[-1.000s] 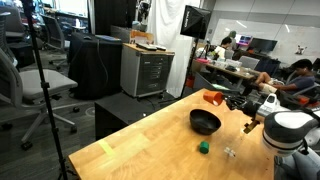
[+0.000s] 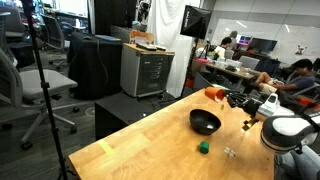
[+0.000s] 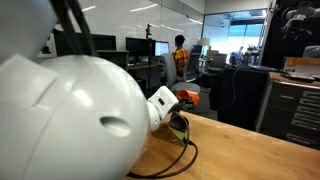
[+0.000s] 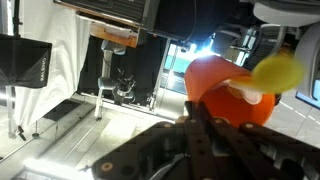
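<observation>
An orange-red cup (image 2: pixel 214 93) is tipped over, up in the air just above and right of a black bowl (image 2: pixel 205 122) on the wooden table. My gripper (image 2: pixel 227 97) is shut on this cup. In the wrist view the orange cup (image 4: pixel 213 75) fills the middle right, with dark fingers (image 4: pixel 228 143) below it. A blurred yellow thing (image 4: pixel 278 72) shows by the cup; whether it is inside cannot be told. From the second exterior view, the cup (image 3: pixel 188 98) appears beyond the white arm, which hides most of the gripper. The bowl's inside looks dark.
A small green object (image 2: pixel 204 147) stands on the table in front of the bowl. Small pale items (image 2: pixel 230 153) lie near the arm's base. The table's left part (image 2: pixel 125 155) is clear. A black case (image 2: pixel 118 113) borders its far left edge.
The cup has risen slightly and its tilt has changed, with the gripper still around it. The bowl and the green object have stayed in place.
</observation>
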